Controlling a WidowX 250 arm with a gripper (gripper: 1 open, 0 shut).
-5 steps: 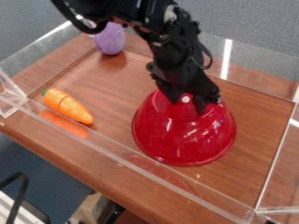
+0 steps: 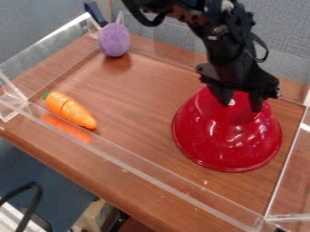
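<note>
A red, shiny lid-like dome [image 2: 226, 138] lies on the right part of the wooden table. My black gripper [image 2: 234, 95] is low over its top, reaching down to it; its fingertips are dark and overlap the lid's knob area, so I cannot tell whether they are shut on it.
An orange toy carrot [image 2: 68, 110] lies at the left, and a purple ball [image 2: 114, 38] at the back left. Clear walls surround the table [image 2: 140, 109]. The middle of the table is bare wood.
My gripper and the red lid have moved together to the right across the table, over the last second. The carrot and ball have not moved.
</note>
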